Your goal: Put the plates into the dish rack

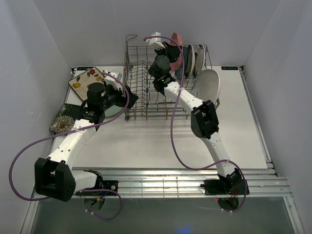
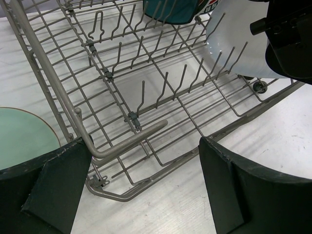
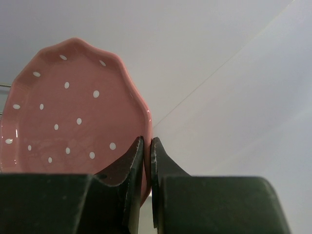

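My right gripper is shut on the edge of a pink scalloped plate with white dots [image 3: 73,112], which stands upright at the back of the dish rack [image 1: 146,112], beside several upright plates [image 1: 191,61]. A white plate [image 1: 207,85] leans at the rack's right. My left gripper is open, empty, over the rack's left front corner. Left of the rack lie a light green plate [image 2: 22,139], a flowered square plate [image 1: 84,82] and a dark plate with a flower [image 1: 63,122].
The left and middle slots of the rack are free. Bare white surface [image 1: 126,141] lies in front of the rack and to its right. Grey walls enclose the back and both sides.
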